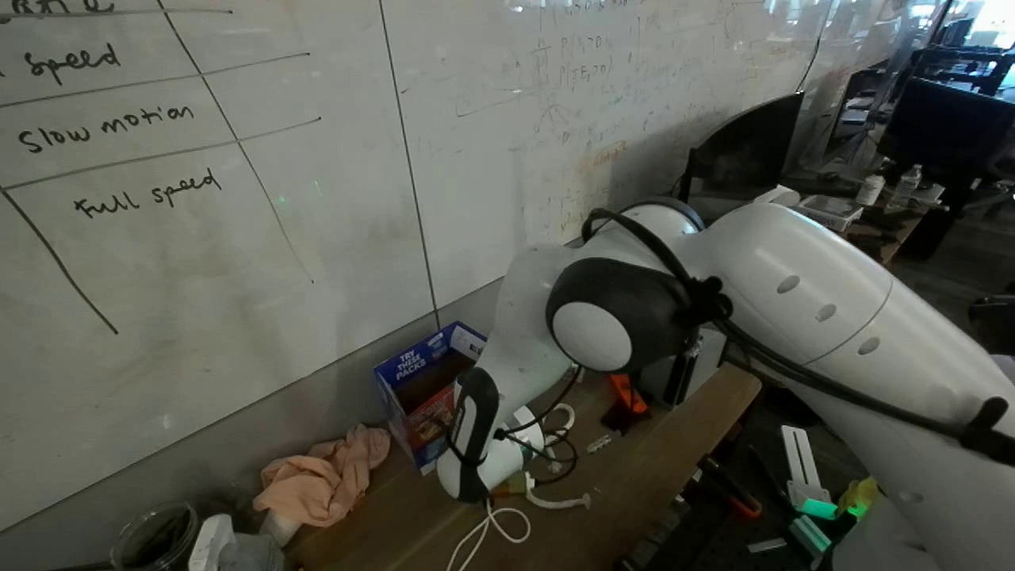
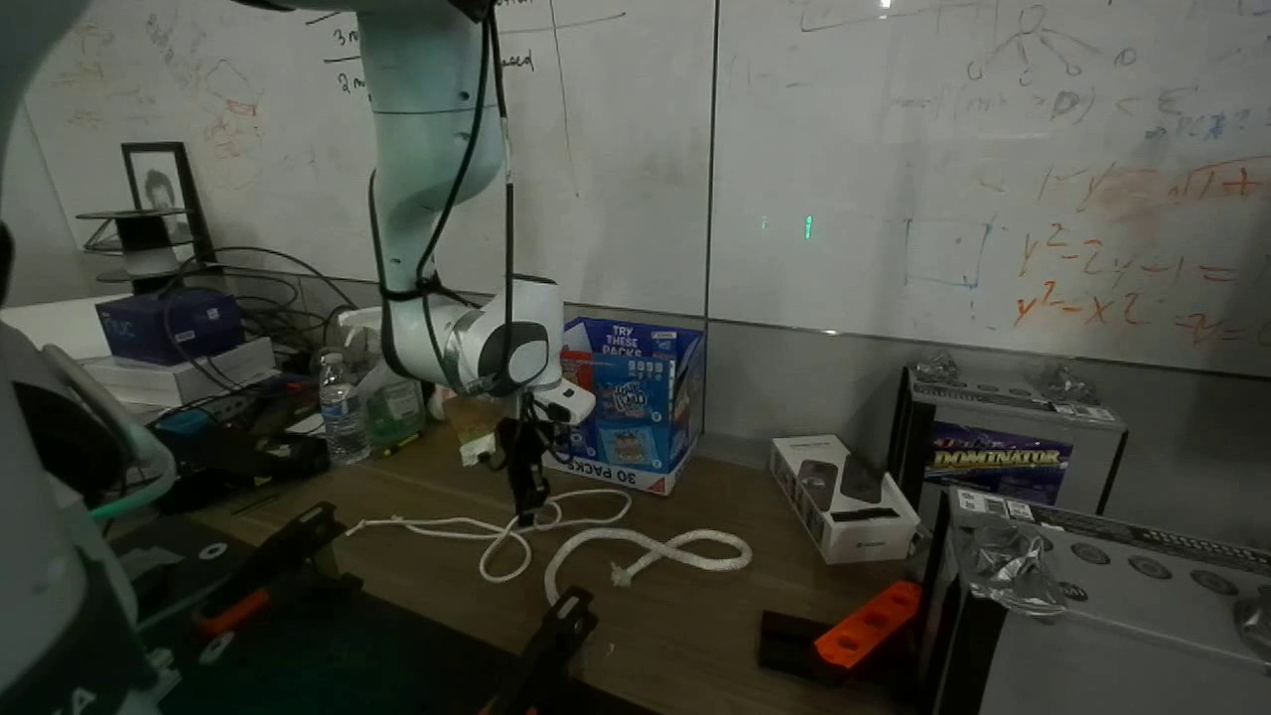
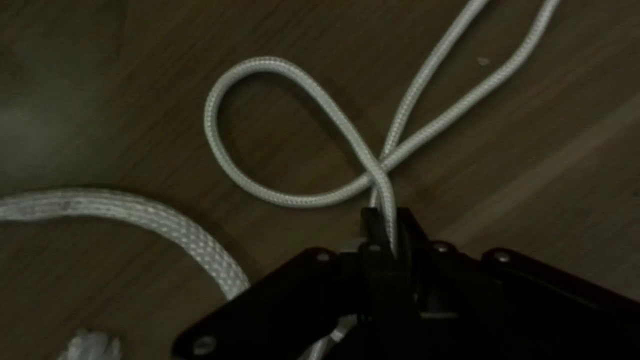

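Observation:
A thin white cord (image 3: 300,200) forms a loop and crosses itself just ahead of my gripper, whose black fingers are shut on one strand of it. In exterior view 2 the gripper (image 2: 527,514) points down just over the wooden table, with the thin cord (image 2: 509,574) spread in loops around it. A thicker white rope (image 2: 709,554) lies curved to the right, apart from the gripper. Its bend (image 3: 150,216) and frayed end (image 3: 90,348) show at the left of the wrist view. From exterior view 1 the arm hides the fingers.
Behind the gripper stands a blue snack box (image 2: 637,405) against the whiteboard. A white product box (image 2: 840,500), an orange part (image 2: 867,622) and batteries (image 2: 1013,441) occupy the right side. A pinkish cloth (image 1: 319,476) lies left of the snack box.

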